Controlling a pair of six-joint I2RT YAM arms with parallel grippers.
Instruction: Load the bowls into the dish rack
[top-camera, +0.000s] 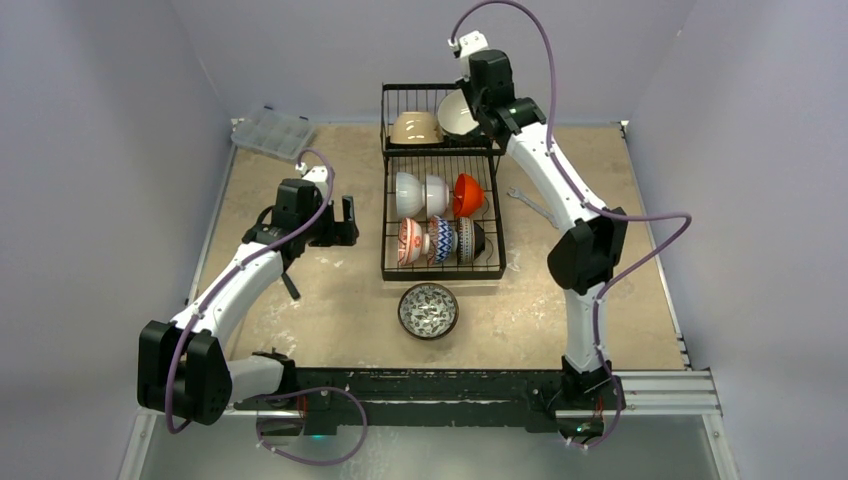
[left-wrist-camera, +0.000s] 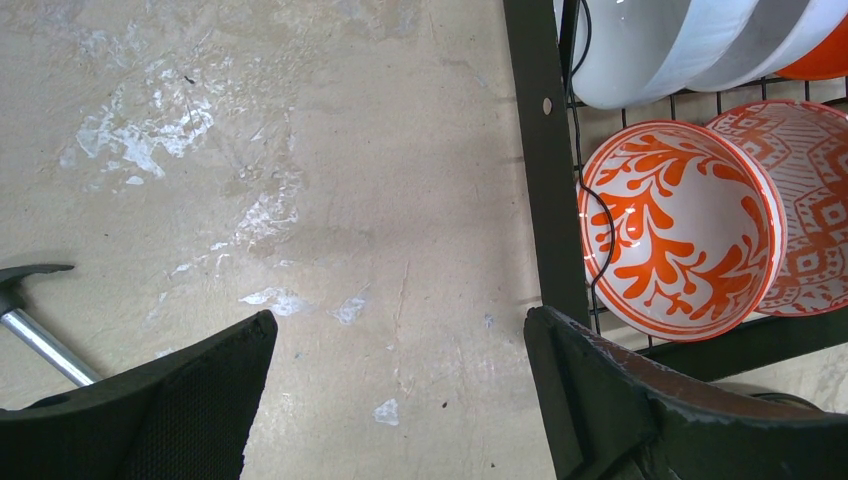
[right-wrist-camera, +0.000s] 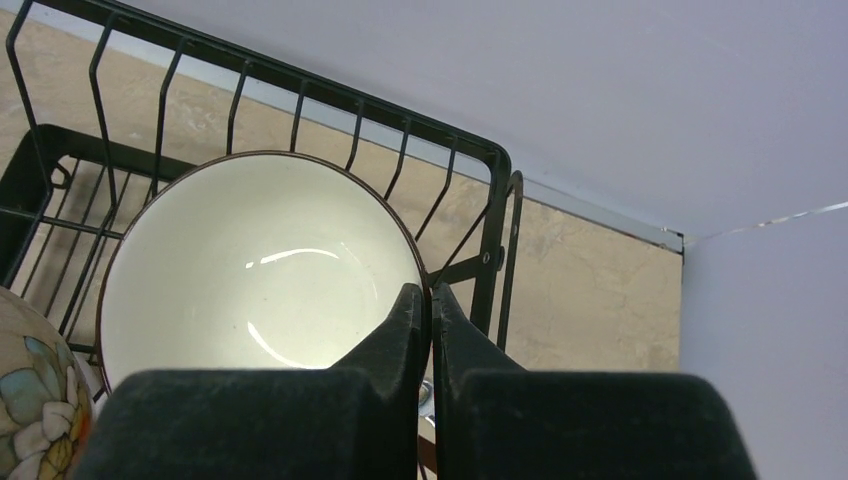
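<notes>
A white dark-rimmed bowl (right-wrist-camera: 250, 260) sits beside a cream bowl (top-camera: 413, 129) on the upper rack tier. My right gripper is shut at the white bowl's rim; whether the rim is between the fingers is unclear. The lower tier holds several bowls, among them a red bowl (top-camera: 468, 195) and orange-patterned bowls (left-wrist-camera: 670, 230). A patterned bowl (top-camera: 428, 311) lies on the table in front of the dish rack (top-camera: 440, 273). My left gripper is open and empty, left of the rack.
A clear compartment tray (top-camera: 270, 131) is at back left. A hammer (left-wrist-camera: 45, 345) lies left, a wrench (top-camera: 530, 205) right of the rack. The table is mostly clear at front right.
</notes>
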